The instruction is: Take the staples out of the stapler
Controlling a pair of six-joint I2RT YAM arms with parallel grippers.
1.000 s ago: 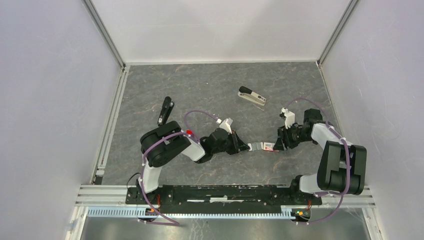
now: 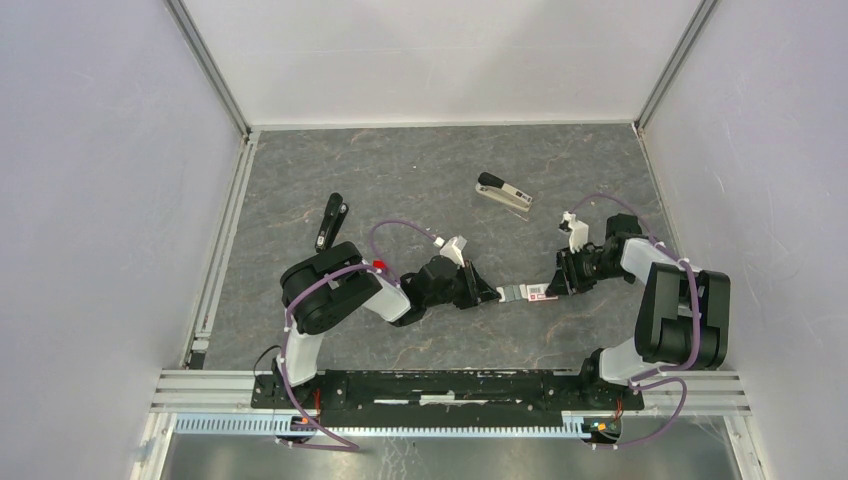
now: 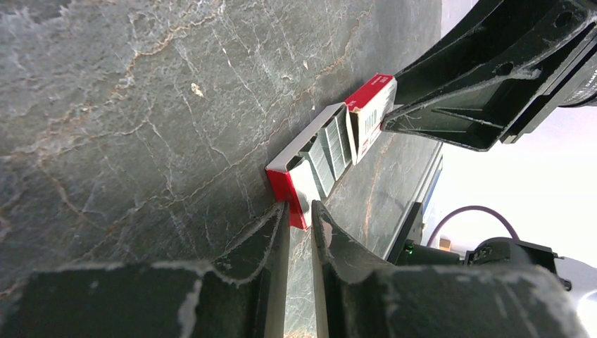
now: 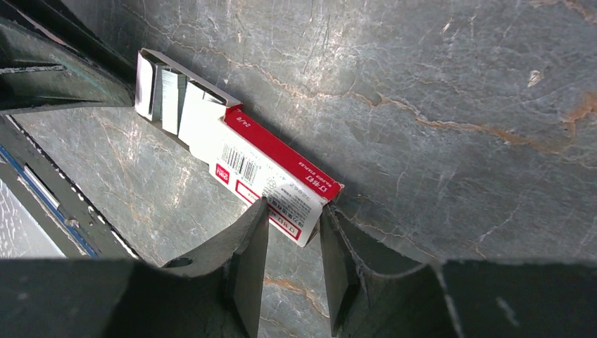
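Note:
A red and white staple box [image 4: 267,169] lies on the grey table between my two grippers, its sleeve slid partway off its inner tray. Grey staple strips [image 3: 329,149] show in the bared middle. On the tray's red end [image 3: 285,189] my left gripper is shut. My right gripper stands part open at the sleeve's outer end, one finger on each side of its corner. Farther back in the top view rests a beige and black stapler [image 2: 505,193], which looks opened up, out of reach of both grippers.
A second, black stapler [image 2: 332,222] lies at the left, behind the left arm. Side walls and a rear wall [image 2: 445,70] bound the table. Its back and centre are mostly clear.
The right arm has shifted very slightly, while the left arm and both staplers have stayed put. The box looks nearly the same.

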